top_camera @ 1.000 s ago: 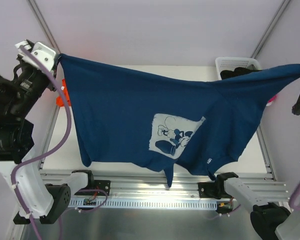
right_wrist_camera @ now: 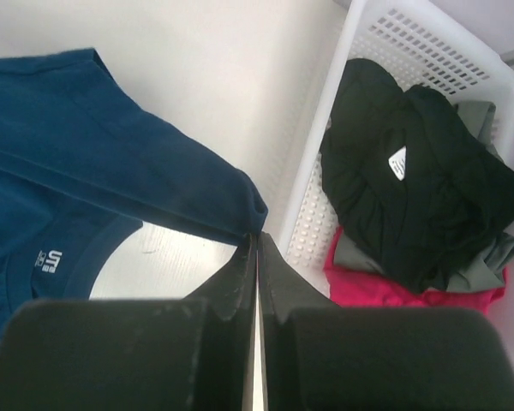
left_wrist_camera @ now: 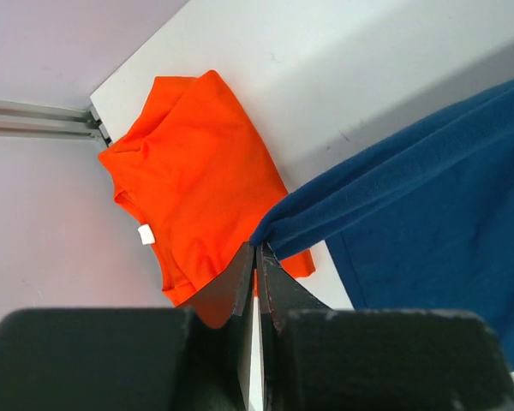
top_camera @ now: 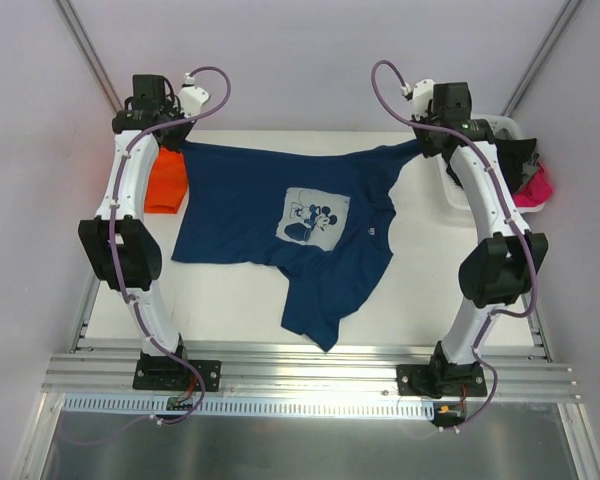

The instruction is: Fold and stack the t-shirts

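A dark blue t-shirt (top_camera: 240, 205) with a pale cartoon print (top_camera: 313, 218) stretches between my two grippers over the white table. Its lower parts lie bunched toward the front edge. My left gripper (top_camera: 183, 146) is shut on one end of the shirt; in the left wrist view the gathered cloth (left_wrist_camera: 351, 201) comes to a point at the fingertips. On the other side, my right gripper (top_camera: 421, 148) is shut on the opposite end, and the right wrist view shows a blue fold (right_wrist_camera: 180, 175) pinched at its tips. A folded orange shirt (left_wrist_camera: 201, 171) lies beside the left gripper.
At the right stands a white basket (top_camera: 452, 190) holding a dark garment (right_wrist_camera: 411, 171) and a pink one (right_wrist_camera: 385, 288). The basket wall is close to my right gripper. Bare table (top_camera: 430, 290) shows at the front right and front left.
Both grippers have come down and inward with the blue shirt, from held high and wide to low over the table. The shirt's lower part now rests on the surface.
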